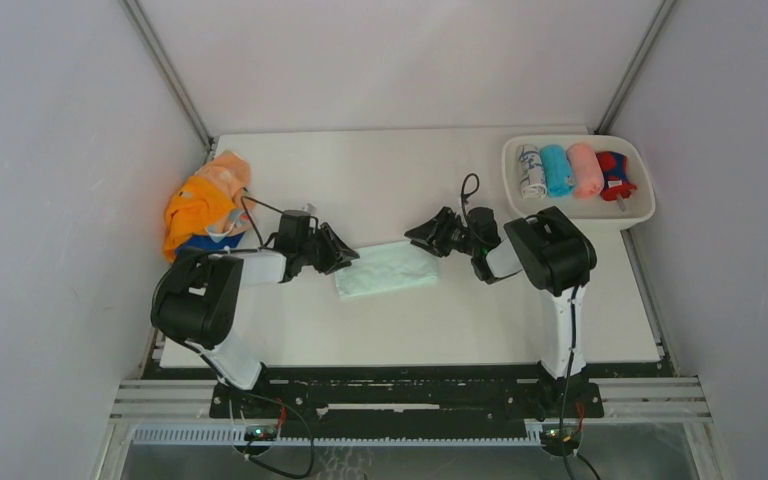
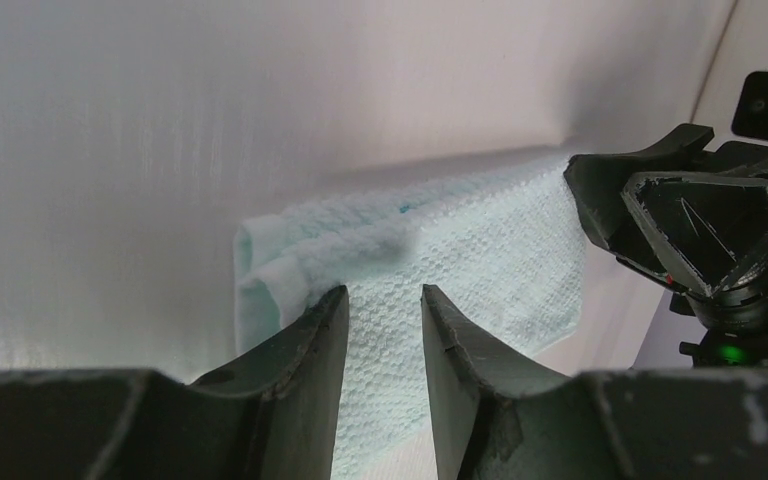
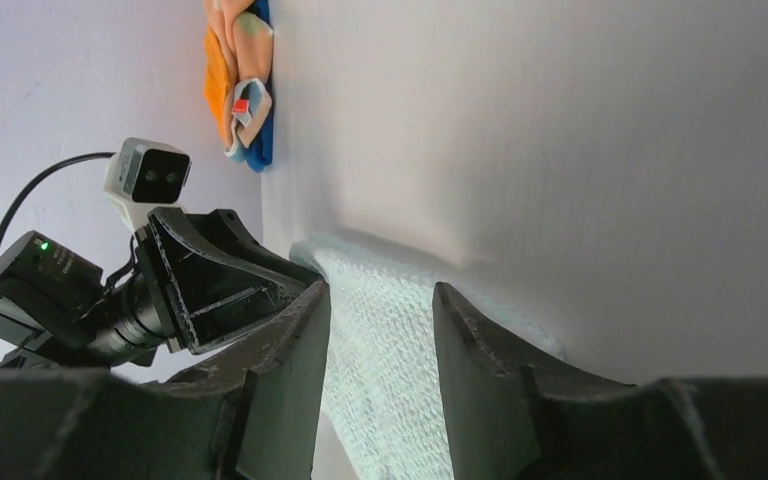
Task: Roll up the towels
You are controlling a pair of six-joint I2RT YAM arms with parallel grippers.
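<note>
A pale mint towel [image 1: 388, 272] lies folded into a strip on the table between both arms. My left gripper is partly open at the towel's left end, its fingers apart over the cloth near the folded far corner. At the far right end, my right gripper also has parted fingers, with towel visible in the gap. Whether either one has cloth pinched does not show. The towel's far edge [image 2: 350, 232] looks slightly raised in a fold.
A white bin [image 1: 580, 208] at the back right holds several rolled towels. A heap of orange and blue towels [image 1: 206, 205] lies at the back left. Open table surface [image 1: 360, 180] extends behind and in front of the mint towel.
</note>
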